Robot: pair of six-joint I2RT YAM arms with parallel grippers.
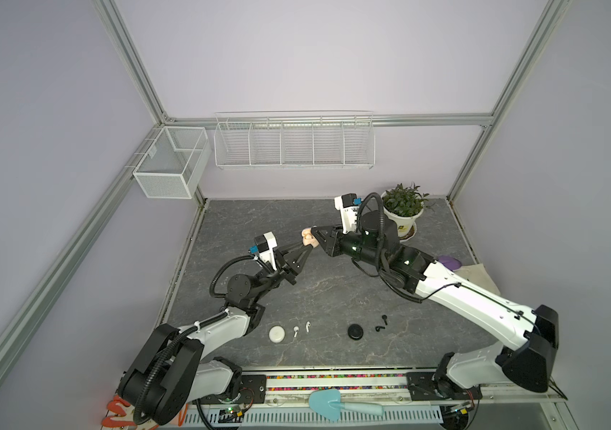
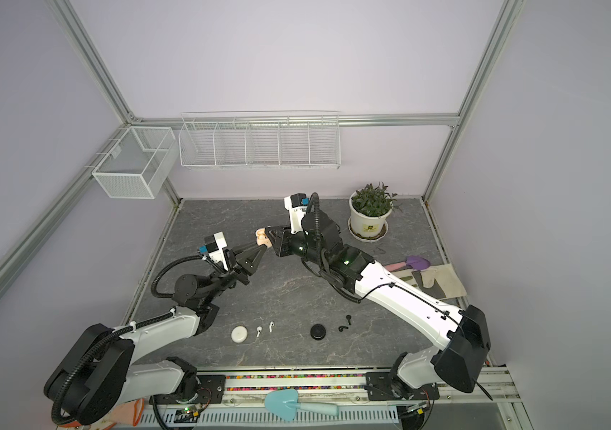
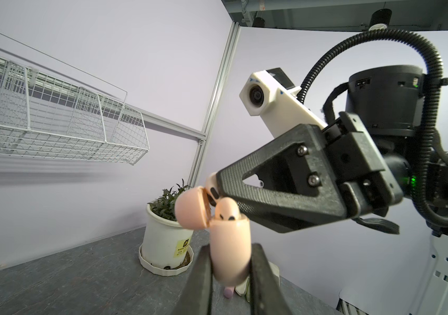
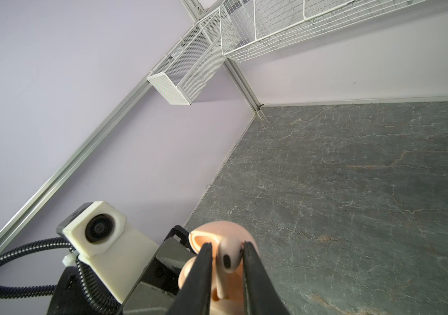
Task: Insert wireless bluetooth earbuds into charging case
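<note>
My left gripper (image 1: 307,251) holds upright a pale pink charging case (image 3: 230,252) with its lid (image 3: 189,209) flipped open; one earbud head (image 3: 228,207) shows in its top. My right gripper is at the case's opening, its fingers either side of a pink earbud (image 4: 230,251) with a long stem; whether they grip it cannot be told. A white case (image 1: 277,334) and two white earbuds (image 1: 296,331) lie on the table, as do a black case (image 1: 355,331) and black earbuds (image 1: 380,328).
A potted plant (image 2: 368,215) and a purple tool (image 2: 417,263) are at the right rear. Wire baskets (image 1: 294,143) hang on the walls. The middle of the table (image 1: 327,286) is clear.
</note>
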